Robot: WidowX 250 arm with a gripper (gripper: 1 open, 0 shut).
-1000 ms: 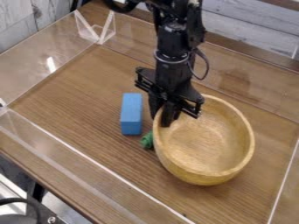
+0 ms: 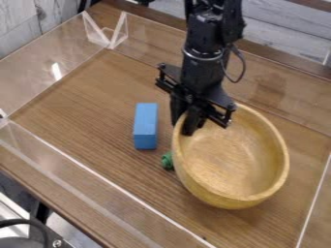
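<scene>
The black gripper (image 2: pixel 192 116) hangs from the arm at top centre, shut on the rim of a large oval tan bowl (image 2: pixel 239 170) at its upper left side. A blue block (image 2: pixel 145 125) lies just left of the bowl. A small green object (image 2: pixel 167 162) shows partly beside the bowl's left edge.
The wooden surface (image 2: pixel 77 116) is clear to the left and behind. Clear panels or edges border it at left and lower left, with a black cable at the bottom left corner.
The gripper and the bowl's held side have shifted slightly up and rightward, and the bowl's outline has moved a little to the right.
</scene>
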